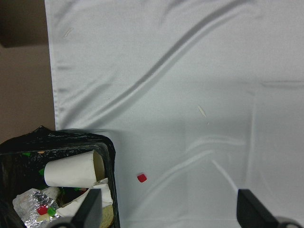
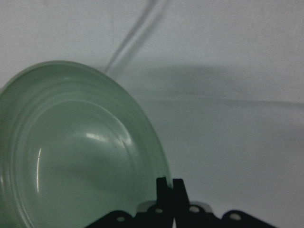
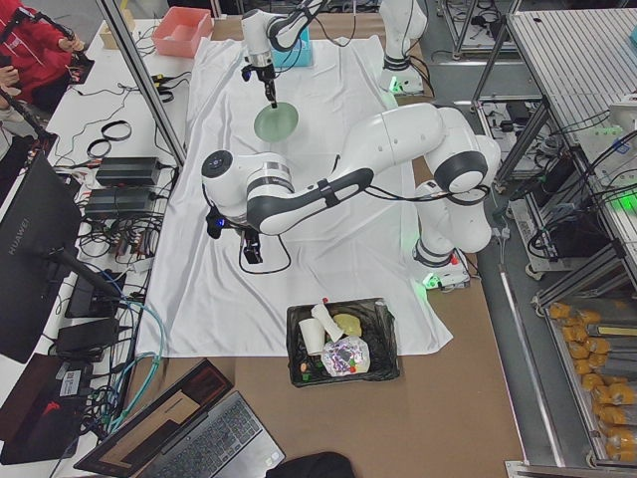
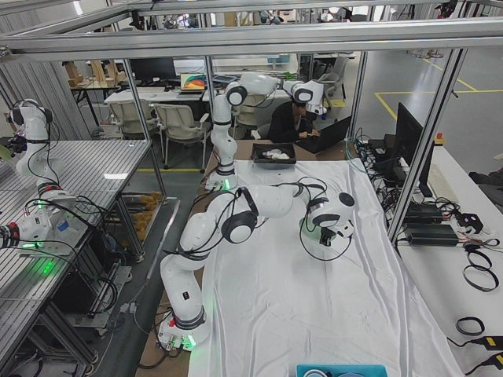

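Observation:
My left gripper (image 3: 235, 235) hangs over the cloth, up and left of a black lined bin (image 1: 112, 166) holding a paper cup (image 1: 69, 172), foil and other scraps. In the left wrist view its fingers stand wide apart with nothing between; a small red piece (image 1: 142, 177) lies on the cloth beside the bin. At the far end, a pale green plate (image 2: 80, 156) is at my right gripper, whose fingers are closed together at the plate's rim; the rim appears to be between them.
A white cloth (image 3: 199, 319) covers the table, mostly clear. A blue tub (image 4: 341, 369) stands at the far end. A laptop (image 3: 214, 443) and cables flank the cloth.

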